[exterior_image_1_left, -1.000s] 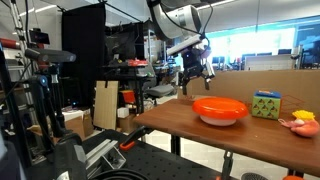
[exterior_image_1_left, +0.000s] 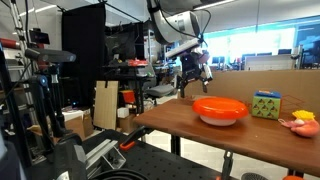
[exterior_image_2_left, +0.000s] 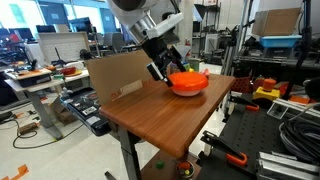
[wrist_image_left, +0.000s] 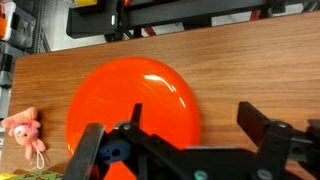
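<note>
A wide orange-red lid or shallow dish (exterior_image_1_left: 220, 106) rests on a white bowl (exterior_image_1_left: 222, 121) on the wooden table. From the wrist view, its round orange top (wrist_image_left: 140, 95) fills the left-centre, and the white bowl is mostly hidden under it. My gripper is open above the table, its dark fingers wide apart and nothing between them. One finger overlaps the orange disc in that view; the other is over bare wood. In exterior view 2 the gripper (exterior_image_2_left: 164, 74) hangs beside the orange top, on its near-left side.
A green and blue block-like box (exterior_image_1_left: 266, 105) stands behind the bowl. A pink-orange plush toy (exterior_image_1_left: 301, 124) lies at the right. Bare tabletop (exterior_image_2_left: 160, 117) is clear in front of the bowl. A dark rail runs along one table edge.
The arm and gripper have shifted only slightly, a little lower. The orange top and bowl have not moved.
</note>
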